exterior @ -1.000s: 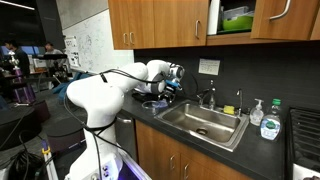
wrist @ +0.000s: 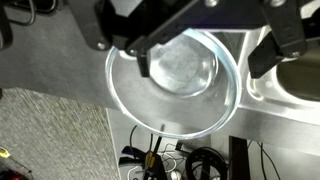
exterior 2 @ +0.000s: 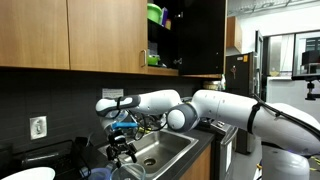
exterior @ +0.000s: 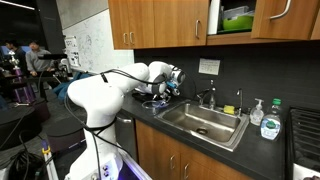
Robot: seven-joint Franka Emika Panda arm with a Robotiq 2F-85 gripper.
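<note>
A clear round bowl fills the middle of the wrist view, its pale rim facing me. My gripper is open above it, with a dark finger on each side and nothing gripped. In exterior view 2 the gripper points down just over the clear bowl at the bottom edge. From exterior view 1 the bowl appears on the counter left of the sink, small and partly covered by the arm. Whether the fingers touch the rim is unclear.
The steel sink and faucet lie right of the bowl. Soap bottles stand farther along the dark counter. A white plate rests at the left in exterior view 2. Wooden cabinets hang above the counter.
The wrist end of the arm has shifted slightly beside the sink; its exact direction is hard to tell. The sink and the bottles have stayed put.
</note>
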